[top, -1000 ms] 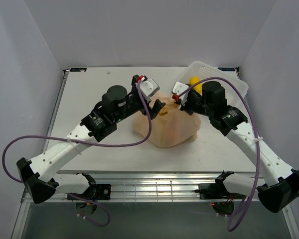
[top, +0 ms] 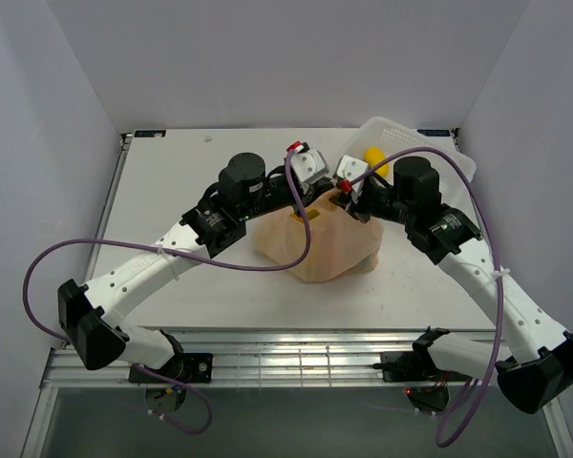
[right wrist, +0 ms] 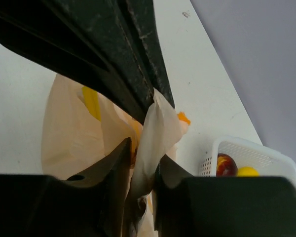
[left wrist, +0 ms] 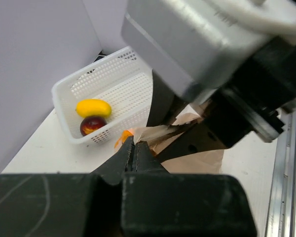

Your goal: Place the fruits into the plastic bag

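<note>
A pale translucent plastic bag (top: 315,243) stands on the table under both grippers. My left gripper is at the bag's top, shut on a gathered edge of it. My right gripper is at the same edge, with a strand of bag between its partly parted fingers; whether it grips is unclear. In the white basket (left wrist: 69,113) at the back right lie a yellow fruit (left wrist: 92,107) and a dark red round fruit (left wrist: 92,125).
The white table (top: 172,162) is clear on the left and front. Walls (top: 506,191) rise at the back and both sides. The two wrists are very close together.
My left gripper has moved right and up in the top view to the bag's top beside my right gripper, which has shifted only slightly.
</note>
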